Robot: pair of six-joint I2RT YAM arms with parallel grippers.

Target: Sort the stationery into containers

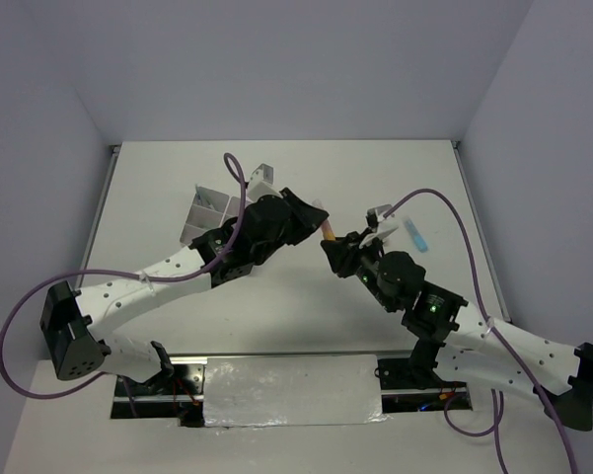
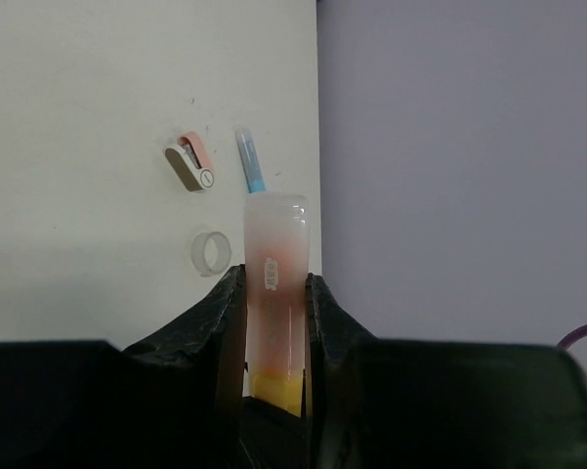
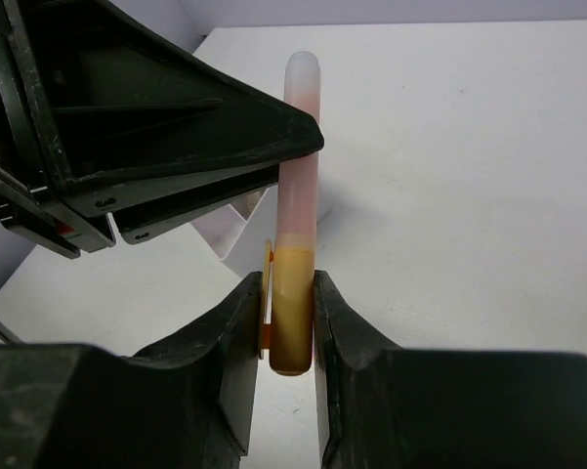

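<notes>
An upright pen-like item (image 3: 296, 205), translucent pink above and orange below, is between my grippers in mid-air. My right gripper is shut on its orange lower part. My left gripper surrounds its pink part; whether its fingers still grip is hard to tell. In the left wrist view a small stapler (image 2: 186, 166), a blue pen-like item (image 2: 250, 156) and a clear ring, likely tape (image 2: 199, 252), lie on the table. A white compartment container (image 1: 205, 205) stands behind my left arm, partly hidden.
The white table (image 1: 326, 316) has clear room at the front and back middle. Grey walls (image 1: 49, 197) stand at the sides and back. Both arms meet over the table's middle.
</notes>
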